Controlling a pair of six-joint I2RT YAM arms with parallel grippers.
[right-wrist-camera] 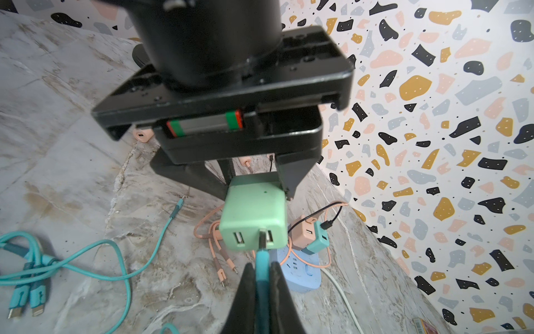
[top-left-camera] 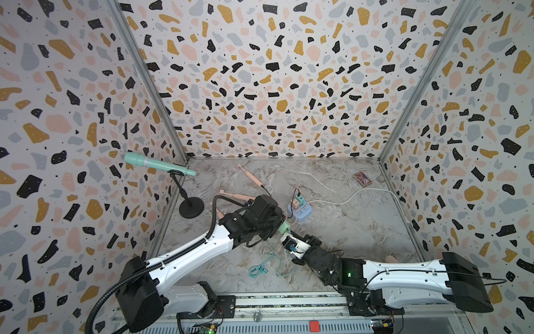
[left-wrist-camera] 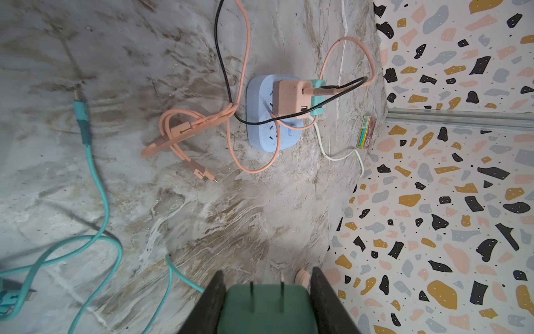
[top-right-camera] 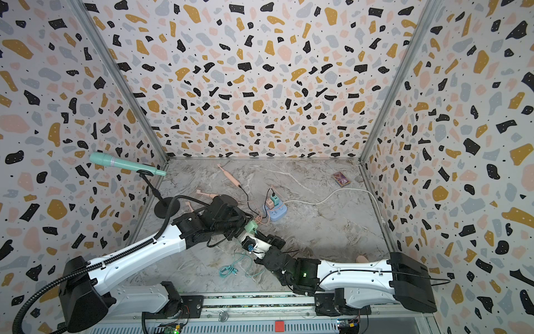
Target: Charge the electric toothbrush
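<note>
My left gripper is shut on a mint-green charger block (right-wrist-camera: pixel 253 210), its two USB ports facing my right gripper. In the left wrist view the block (left-wrist-camera: pixel 267 309) fills the bottom centre. My right gripper is shut on the teal plug of a cable (right-wrist-camera: pixel 262 278). The plug's metal tip (right-wrist-camera: pixel 263 240) overlaps the right-hand port in the right wrist view; how deep it sits cannot be told. Pink toothbrush-like handles (top-left-camera: pixel 251 176) lie at the back left of the table.
A blue power strip (top-left-camera: pixel 300 211) carries a pink adapter (right-wrist-camera: pixel 303 232) and a teal adapter (right-wrist-camera: pixel 321 236). Coiled teal cable (top-left-camera: pixel 257 271) rests near the front. At left stands a black stand (top-left-camera: pixel 190 207) with a mint microphone-like object (top-left-camera: pixel 158 163). The table's right side is mostly clear.
</note>
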